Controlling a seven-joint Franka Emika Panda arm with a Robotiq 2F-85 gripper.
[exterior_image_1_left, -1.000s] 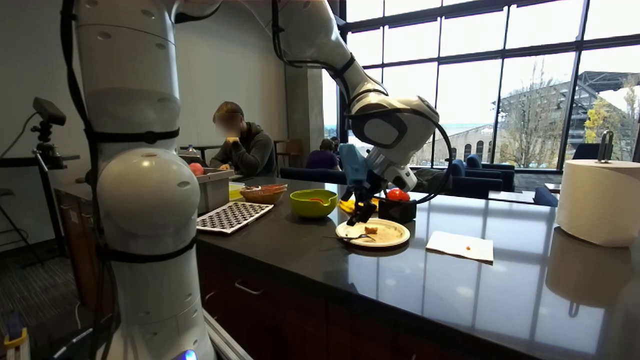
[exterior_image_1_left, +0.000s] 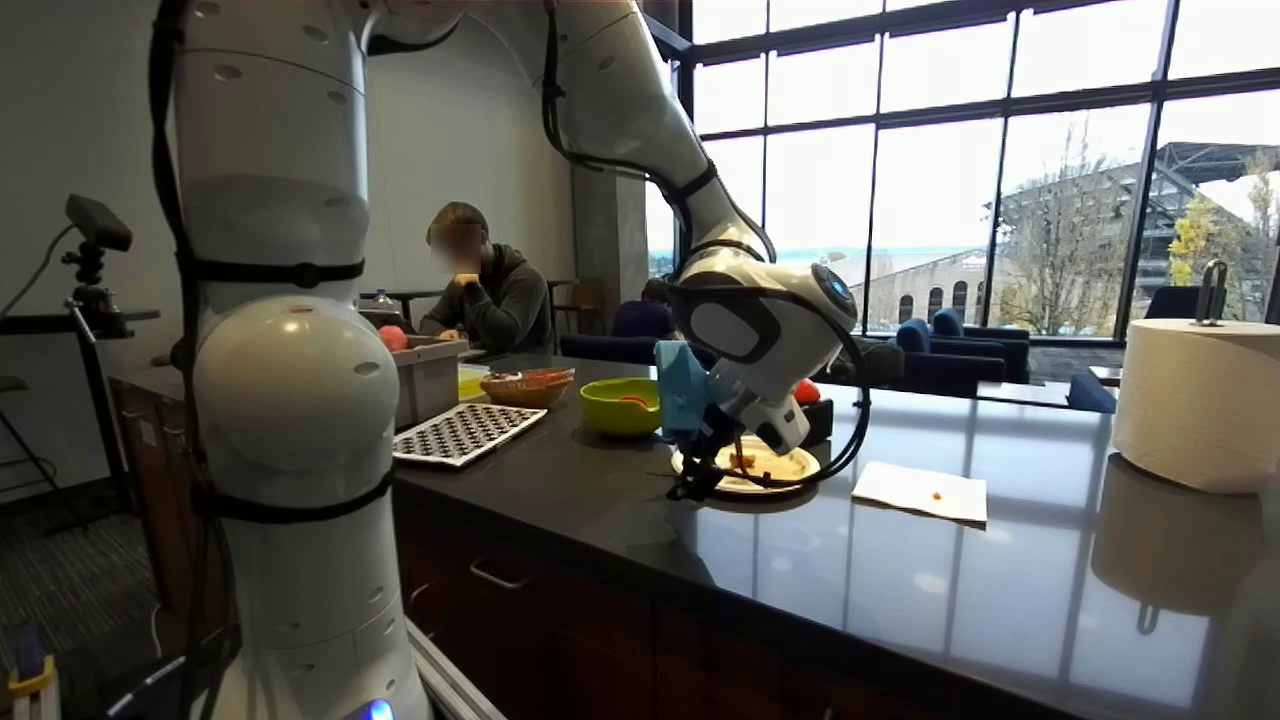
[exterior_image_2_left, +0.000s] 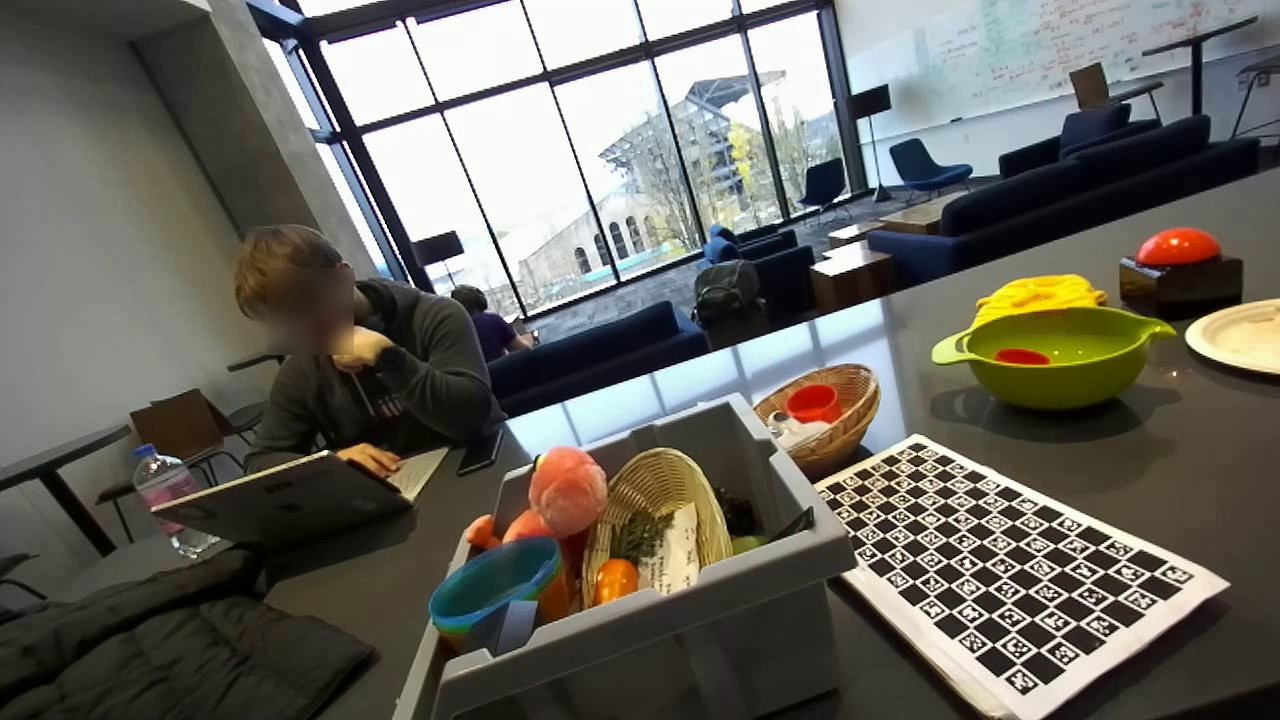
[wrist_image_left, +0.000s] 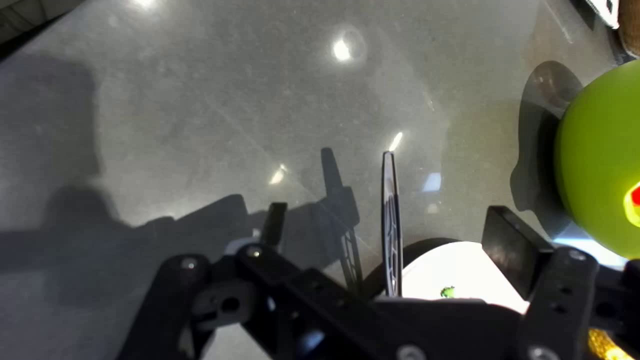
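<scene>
In exterior view 1 my gripper (exterior_image_1_left: 699, 478) is low at the left rim of a pale round plate (exterior_image_1_left: 786, 476). A brown bit of food (exterior_image_1_left: 741, 461) lies on that plate. The wrist view shows the gripper open, its two fingers well apart. Between them in that view is the slim handle of a fork (wrist_image_left: 391, 222), sticking out past the rim of the white plate (wrist_image_left: 459, 264); neither finger appears to touch it. The gripper body hides the rest of the fork. A green crumb (wrist_image_left: 447, 292) is on the plate.
A green bowl (exterior_image_1_left: 618, 408) with something red inside stands left of the plate. Behind the plate is a red-topped dark box (exterior_image_1_left: 816, 414). A white napkin (exterior_image_1_left: 921, 492) lies right of it, and a paper roll (exterior_image_1_left: 1200, 402) stands farther right. The checkered board (exterior_image_2_left: 1020, 570) lies flat.
My gripper has come down from above the plate and shifted left to its rim, where the fork handle sticks out. The plate, bowl and napkin have not visibly moved.
</scene>
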